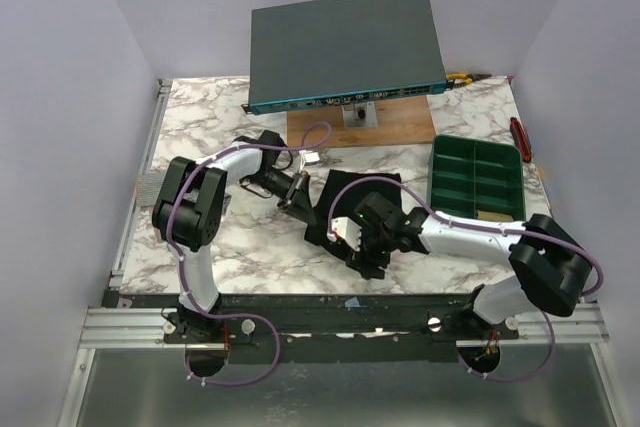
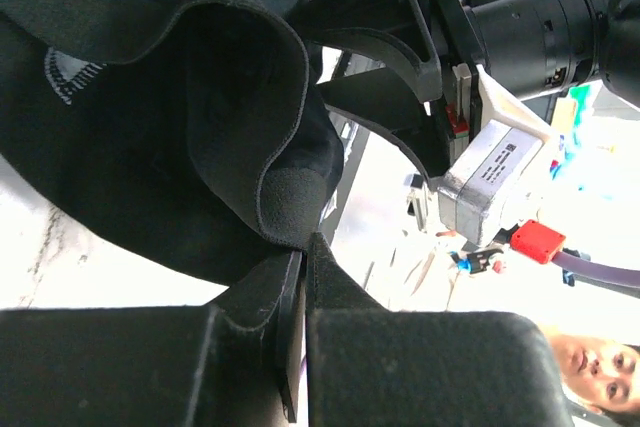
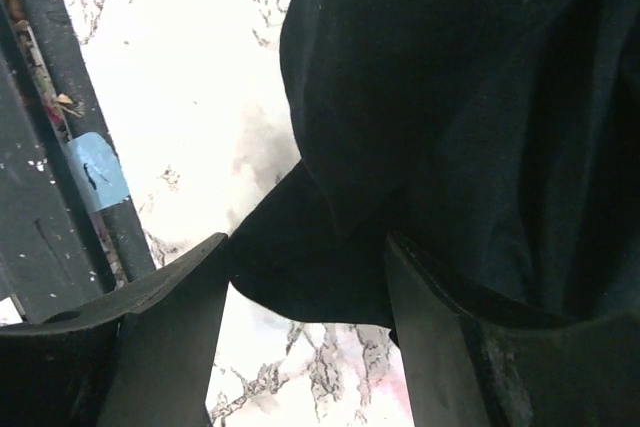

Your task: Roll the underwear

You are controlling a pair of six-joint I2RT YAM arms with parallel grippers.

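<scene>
The black underwear (image 1: 355,182) lies folded in loose layers near the front of the marble table, partly under both arms. In the left wrist view my left gripper is shut at a folded edge of the cloth (image 2: 120,147); whether fabric is between the tips cannot be made out. My right gripper is low at the front end, its fingers apart on either side of a flap of the cloth (image 3: 300,247), near the table's front edge.
A green divided bin (image 1: 475,172) stands at the right, a screen on a wooden stand (image 1: 310,122) at the back. The table (image 1: 190,122) is mostly clear at the left.
</scene>
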